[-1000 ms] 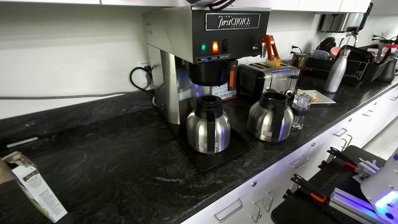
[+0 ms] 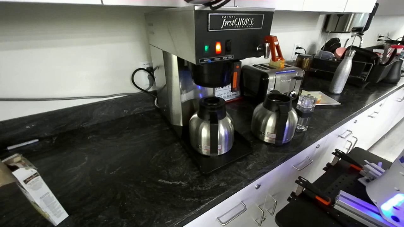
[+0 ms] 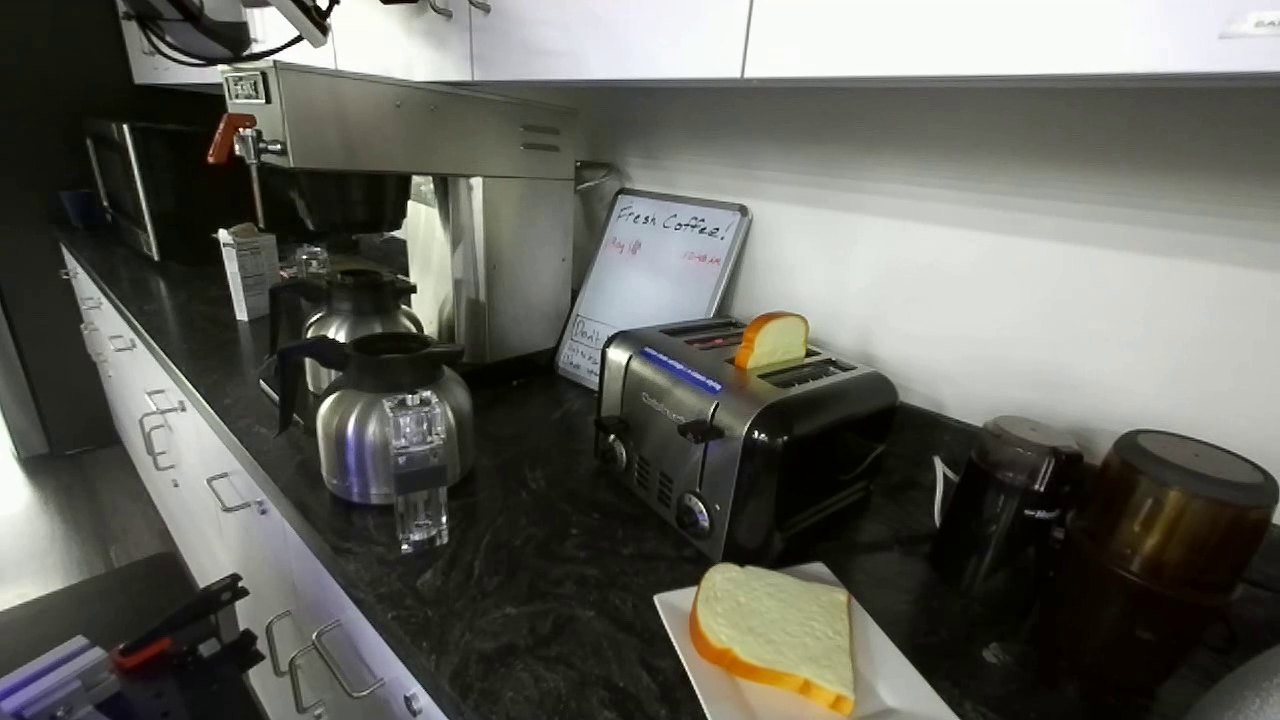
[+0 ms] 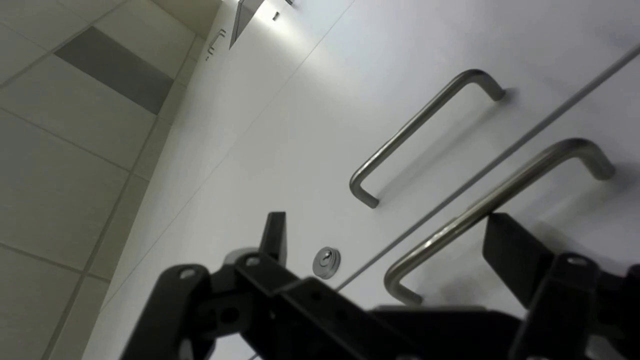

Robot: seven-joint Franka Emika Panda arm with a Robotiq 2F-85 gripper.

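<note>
In the wrist view my gripper is open, its two black fingers wide apart before white cabinet doors. The nearer metal bar handle crosses the space between them. Its lower edge is near the tip of the right finger; whether they touch, I cannot tell. A second bar handle lies beyond, across the door seam. Near the left finger is a round lock. Only part of the arm shows at the top of exterior view 2, above the coffee machine; the fingers are not clear there.
Below the cabinets, the counter holds two steel carafes, a toaster with bread in a slot, a clear grinder, and a plate with a bread slice. The counter left of the coffee machine is mostly bare.
At the top of exterior view 1, the visible bit of arm and cable has shifted slightly left. The counter items have not moved.
</note>
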